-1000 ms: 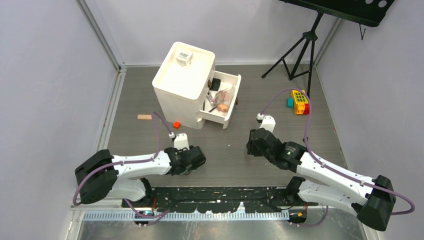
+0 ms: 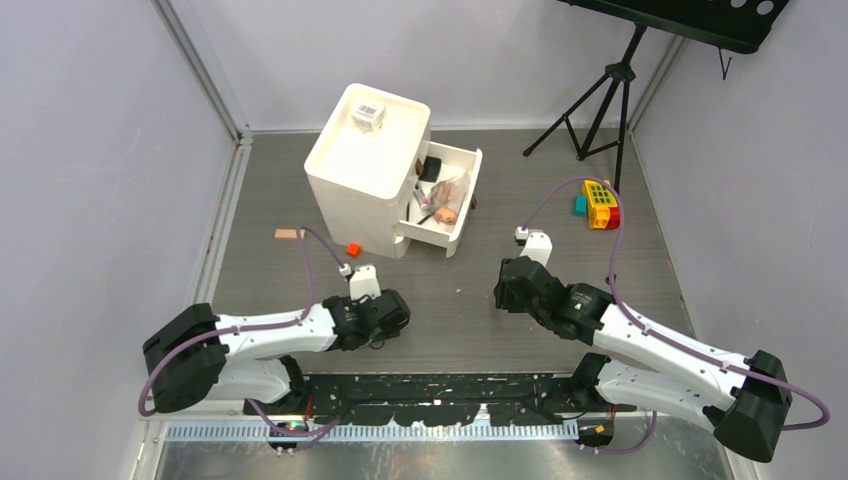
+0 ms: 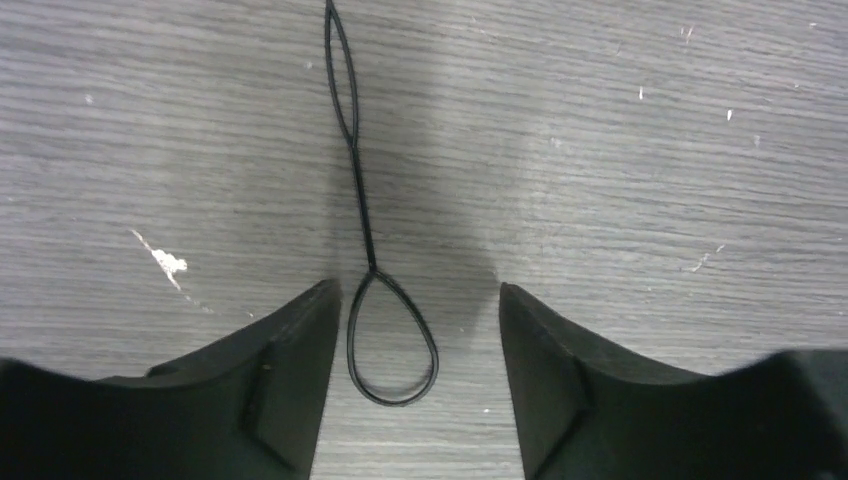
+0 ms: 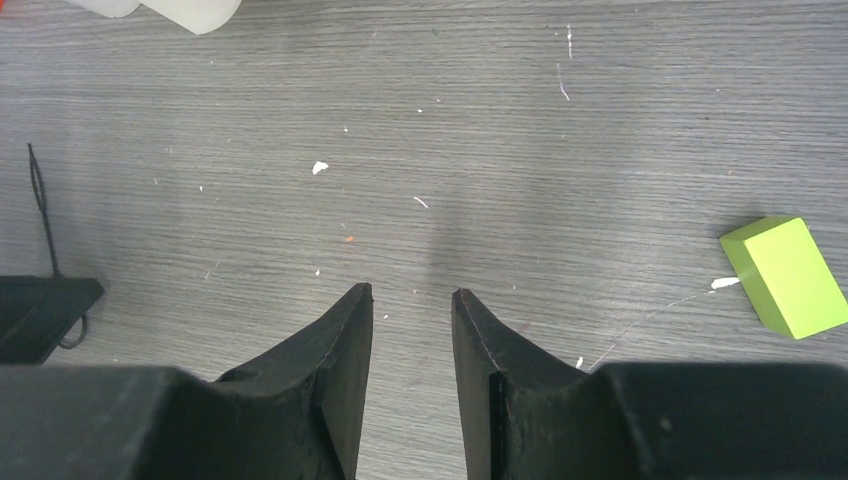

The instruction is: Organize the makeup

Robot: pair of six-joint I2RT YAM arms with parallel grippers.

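Note:
A thin black looped cord (image 3: pixel 365 220) lies on the table under my left gripper, whose fingers are apart on either side of its lower loop. The cord (image 4: pixel 43 210) also shows at the left of the right wrist view, beside the left gripper. My right gripper is over bare table, fingers apart and empty. The white cabinet (image 2: pixel 355 170) has its drawer (image 2: pixel 451 236) pulled out, holding small items, among them a black one (image 2: pixel 431 169). A small white box (image 2: pixel 367 117) sits on the cabinet top.
A red block (image 2: pixel 353 249) and a wooden piece (image 2: pixel 289 234) lie left of the drawer. A yellow toy (image 2: pixel 599 205), a teal block (image 2: pixel 580 206) and a black stand (image 2: pixel 617 75) are at the right. A green block (image 4: pixel 783 277) lies near my right gripper. The middle table is clear.
The right arm and cabinet look unchanged.

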